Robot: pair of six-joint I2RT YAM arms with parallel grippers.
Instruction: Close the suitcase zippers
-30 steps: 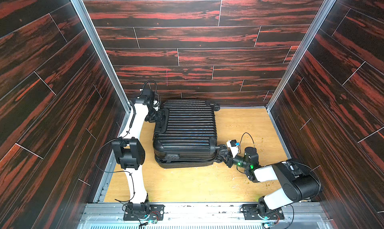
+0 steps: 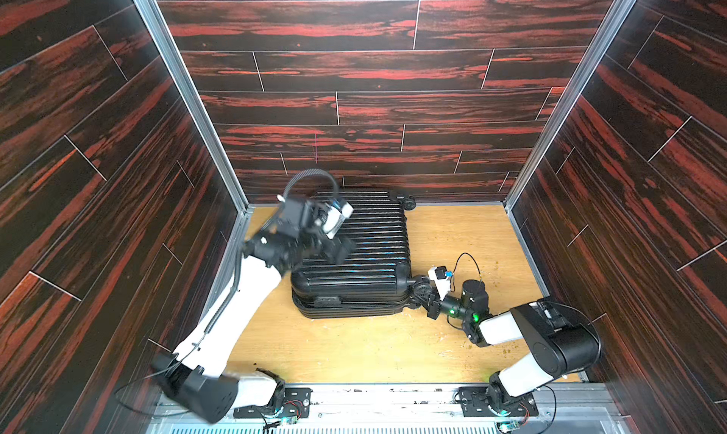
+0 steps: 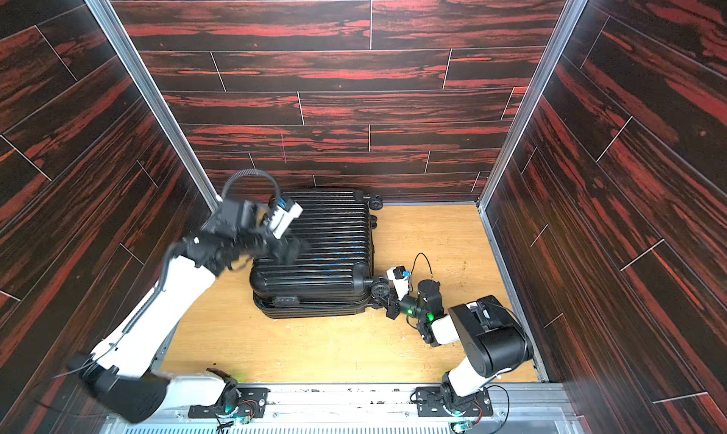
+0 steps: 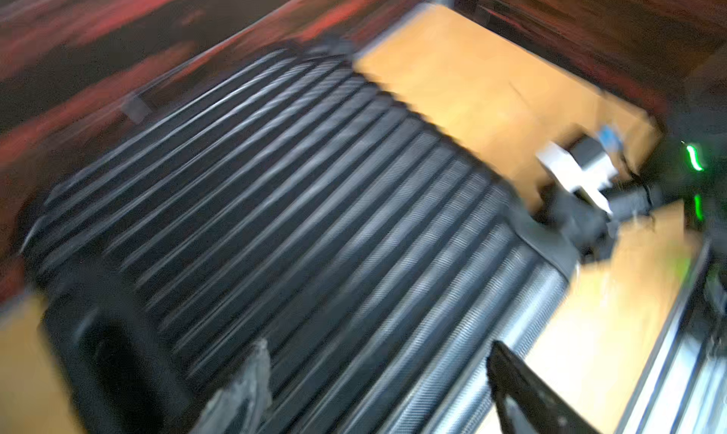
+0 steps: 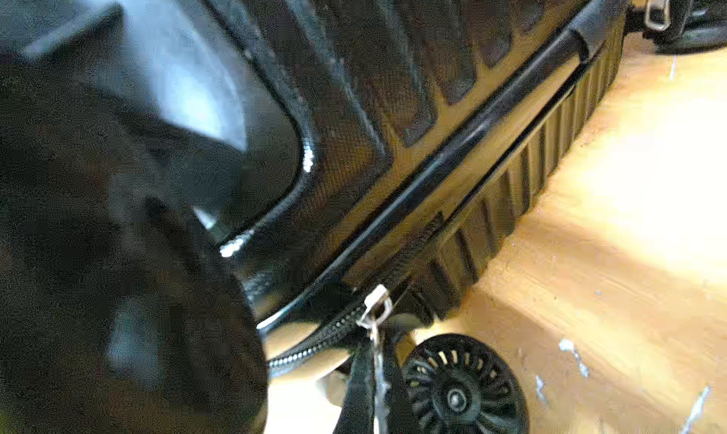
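Note:
The black ribbed suitcase (image 2: pixel 367 244) lies flat on the wooden table. In the right wrist view, a zipper track (image 5: pixel 310 350) runs around the corner by a wheel, with a metal zipper slider (image 5: pixel 375 297) on it. My right gripper is shut on the pull that hangs from this slider. Farther along that side a dark gap (image 5: pixel 522 138) shows between shell and base. Above the suitcase's left part, my left gripper (image 2: pixel 340 248) is blurred by motion; in the left wrist view its fingers (image 4: pixel 246 392) stand wide apart with nothing between them.
A wheel (image 5: pixel 458 396) stands close beside the right fingers. The suitcase's handle (image 4: pixel 113 358) shows at lower left in the left wrist view. Bare table (image 2: pixel 462 229) lies to the right of and in front of the suitcase, while the back wall is close behind it.
The left arm has swung from the suitcase's far left side to over its top, toward the right and front. The right arm stays almost where it was, at the front right corner.

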